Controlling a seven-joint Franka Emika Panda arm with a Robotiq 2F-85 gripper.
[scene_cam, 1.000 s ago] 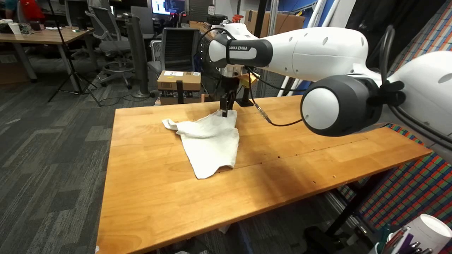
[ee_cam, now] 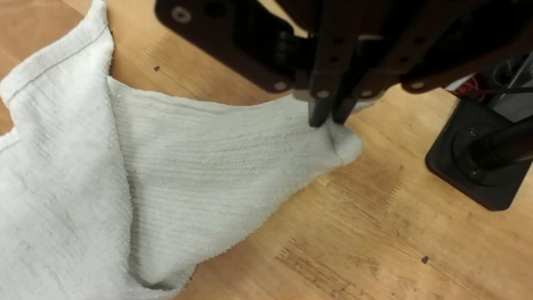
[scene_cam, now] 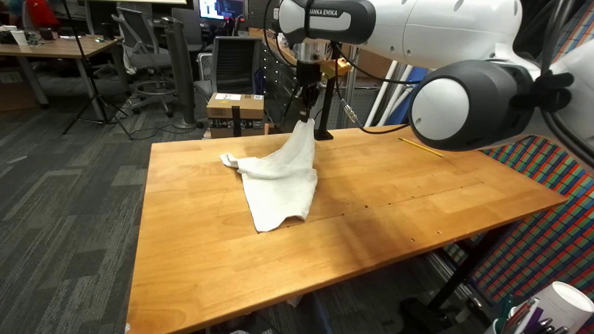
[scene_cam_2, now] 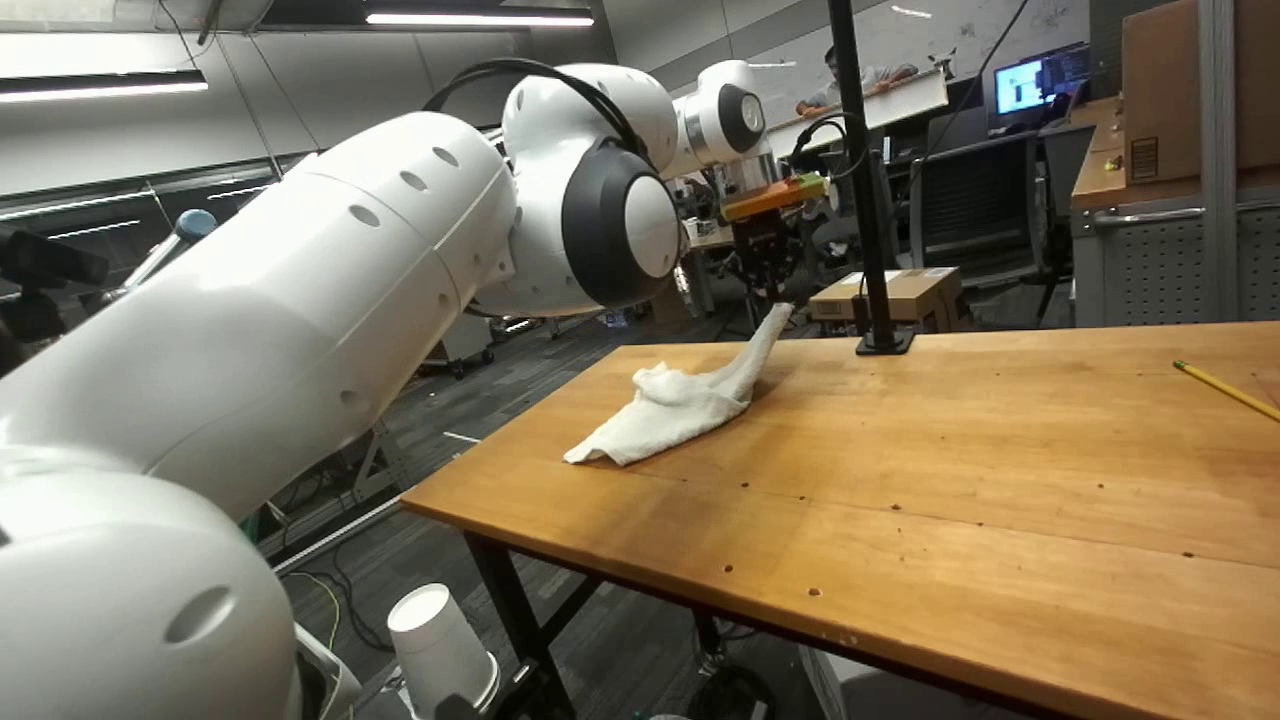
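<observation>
A white towel lies partly folded on the wooden table, one corner drawn up off the surface. My gripper is shut on that raised corner, above the table's far side. In exterior view 2 the cloth rises in a narrow peak to the gripper. Up close in the wrist view, the gripper pinches the towel near its tip, and a small end of cloth pokes out past the fingers. A folded-over flap with a hemmed edge covers the left of that view.
A black post on a square base stands close beside the gripper at the table's far edge. A yellow pencil lies on the right of the table. The near half of the tabletop is clear. A cardboard box sits beyond the far edge.
My gripper has risen and shifted slightly right, lifting the towel's far corner off the table. The rest of the cloth has slid a little the same way.
</observation>
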